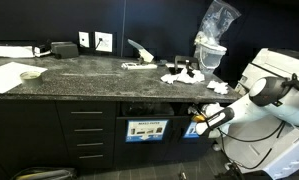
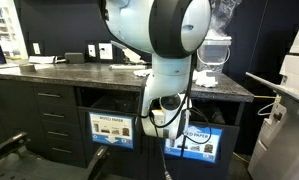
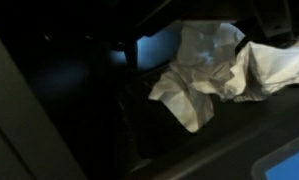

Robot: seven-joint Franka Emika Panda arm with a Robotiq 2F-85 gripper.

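In the wrist view, my gripper is open over crumpled white paper (image 3: 192,100). The paper lies inside a dark compartment, and part of it shows between and below the dark fingers; contact cannot be made out. Seen from exterior view 1, the gripper (image 1: 197,118) reaches in under the counter's edge at the right-hand bin, whose blue-and-white label (image 1: 193,130) is partly covered by the arm. The arm (image 2: 169,90) hides the gripper in exterior view 2.
A left bin with a blue-and-white label (image 1: 146,130) is beside drawers (image 1: 87,130). Above the bins runs the dark countertop (image 1: 89,80), with white crumpled pieces (image 1: 182,75) and a clear bucket (image 1: 210,53) on it. A white cabinet (image 1: 279,75) stands at the right.
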